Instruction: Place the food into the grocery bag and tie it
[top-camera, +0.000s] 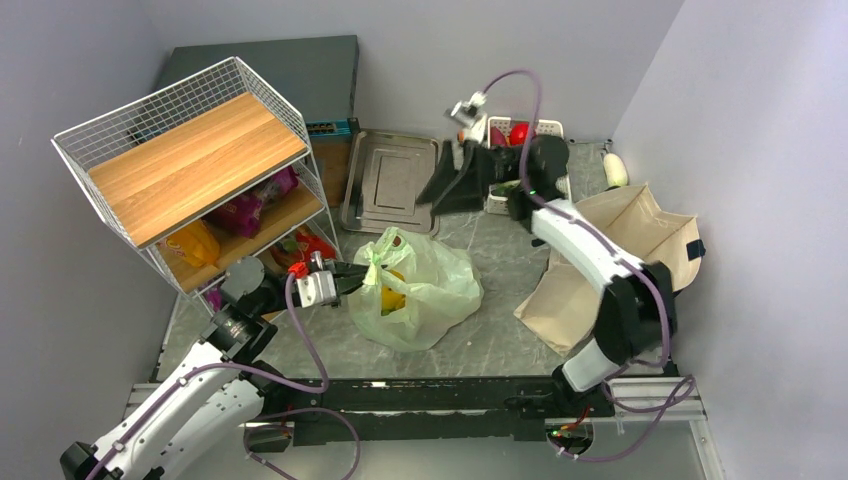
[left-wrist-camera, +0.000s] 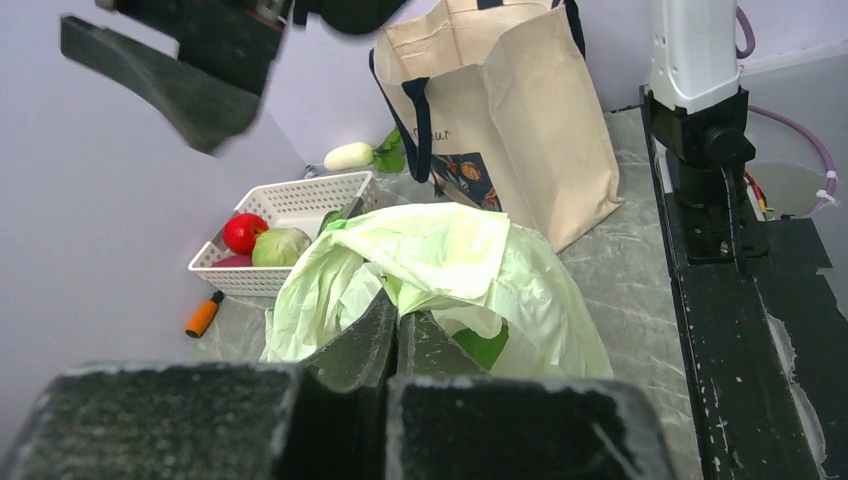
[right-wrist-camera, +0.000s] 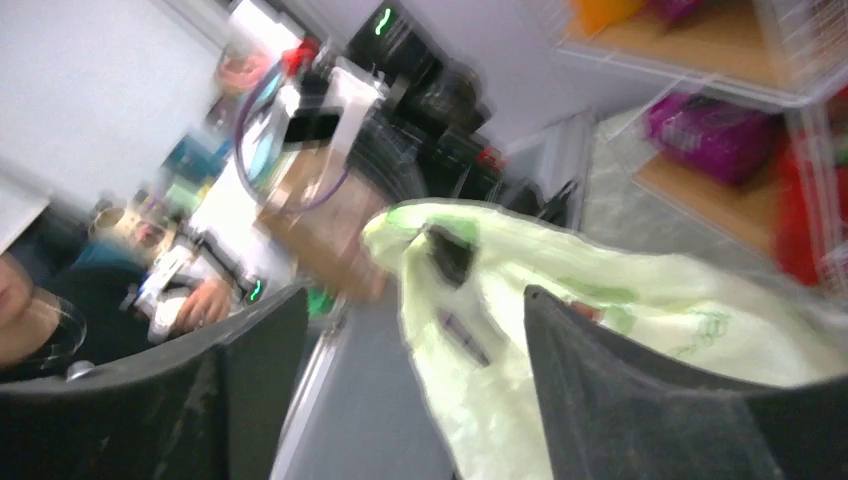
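The pale green grocery bag (top-camera: 440, 290) stands on the counter in the top view, with yellow food (top-camera: 392, 298) showing inside. My left gripper is shut on the bag's gathered top; the plastic spreads out beyond its fingertips in the left wrist view. Raised to the bag's upper right and clear of it, my right gripper (top-camera: 428, 205) is blurred. In the right wrist view, its fingers (right-wrist-camera: 250, 370) stand apart, with the bag (right-wrist-camera: 620, 300) beyond and nothing seen held between them.
A white basket (top-camera: 551, 130) of vegetables sits behind the right arm. The beige tote (top-camera: 610, 250) stands at the right, the metal tray (top-camera: 395, 180) at the back, and a wire rack (top-camera: 200, 160) with packages close by my left arm.
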